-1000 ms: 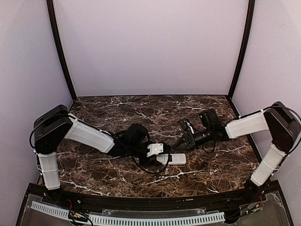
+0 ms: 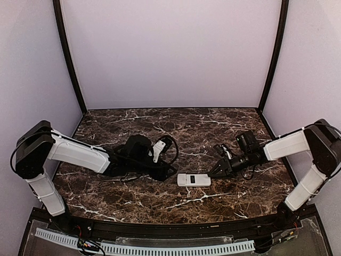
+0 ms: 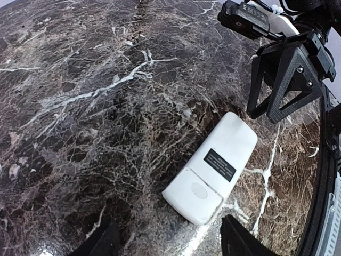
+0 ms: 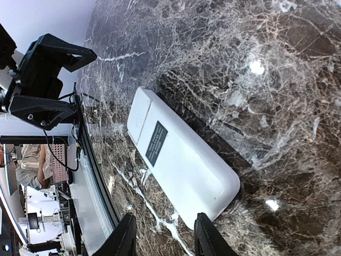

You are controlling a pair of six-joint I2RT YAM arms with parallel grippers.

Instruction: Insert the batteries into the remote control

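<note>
A white remote (image 2: 200, 180) with a dark label lies flat on the marble table, between the two grippers. In the left wrist view the remote (image 3: 218, 146) shows its end panel with an oval mark closed; no loose batteries are visible. My left gripper (image 2: 168, 174) is left of the remote, open, its fingertips at the bottom of its own view with nothing between them. My right gripper stands at the remote's right end, fingers apart and empty; in the right wrist view the remote (image 4: 186, 165) lies just beyond its fingertips.
The marble table (image 2: 160, 128) is clear behind and around the remote. Its front edge (image 2: 165, 226) runs not far in front of the remote, and white walls stand at the back and both sides.
My left gripper has drawn back to the left and off the remote, uncovering its left end. My right gripper has moved right from over the remote.
</note>
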